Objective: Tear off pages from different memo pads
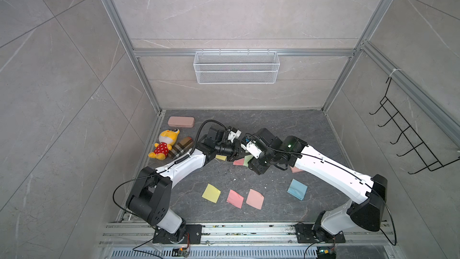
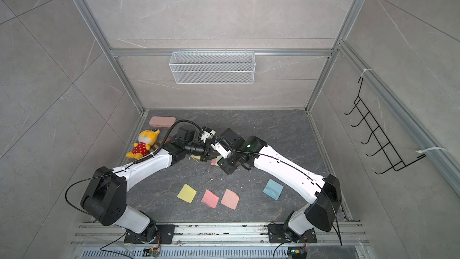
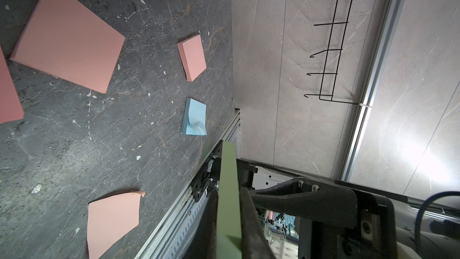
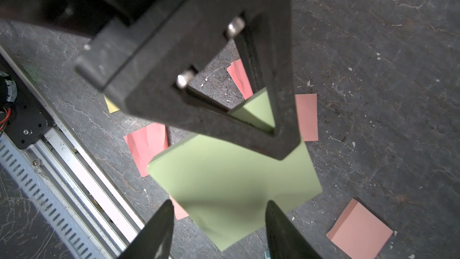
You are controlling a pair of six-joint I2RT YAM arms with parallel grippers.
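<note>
A light green memo pad is held raised over the middle of the floor by my left gripper, shut on it and seen edge-on in the left wrist view. My right gripper is open, its fingertips at the pad's lower part in the right wrist view; whether they touch it I cannot tell. A yellow sheet, red sheet, pink sheet and blue pad lie along the front. Pink pads lie below the grippers.
A plush toy, a plaid item and a pink case sit at the back left. A wire basket hangs on the back wall, a hook rack on the right wall. The back right floor is clear.
</note>
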